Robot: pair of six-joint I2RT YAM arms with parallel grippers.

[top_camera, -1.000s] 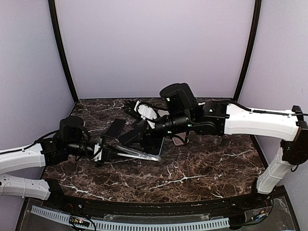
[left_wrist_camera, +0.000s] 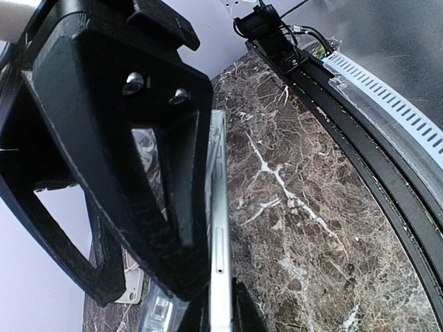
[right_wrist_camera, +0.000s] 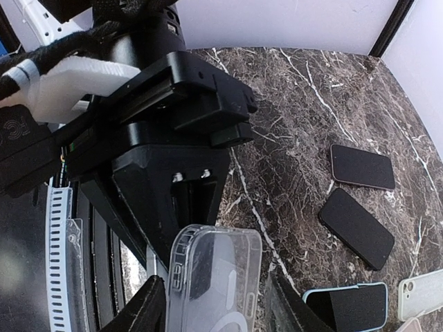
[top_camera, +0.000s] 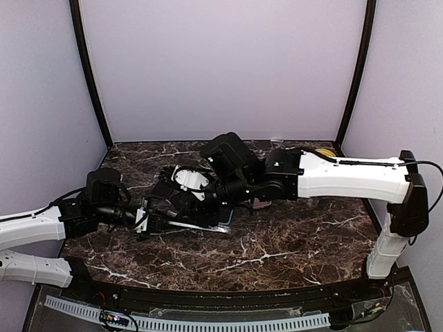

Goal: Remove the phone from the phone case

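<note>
A clear phone case [right_wrist_camera: 223,266] with a pale rim stands on edge in the right wrist view. My left gripper [top_camera: 165,220] is shut on it at the left of the table. The left wrist view shows the case edge-on as a pale strip [left_wrist_camera: 220,200] beside a black finger [left_wrist_camera: 183,242]. From above, my right gripper [top_camera: 202,216] is over the case's free part. In the right wrist view its ribbed fingers [right_wrist_camera: 282,304] stand part open on either side of the case, apart from its sides. Whether a phone sits inside, I cannot tell.
Two dark phones [right_wrist_camera: 362,167] lie on the marble table [right_wrist_camera: 304,207]. Nearer are a blue-edged phone [right_wrist_camera: 349,308] and a white one [right_wrist_camera: 423,296]. The table's front right is clear in the top view [top_camera: 304,249].
My right arm has moved left and slightly down in the top view, bringing its gripper over the case. The left arm and the case have stayed in place.
</note>
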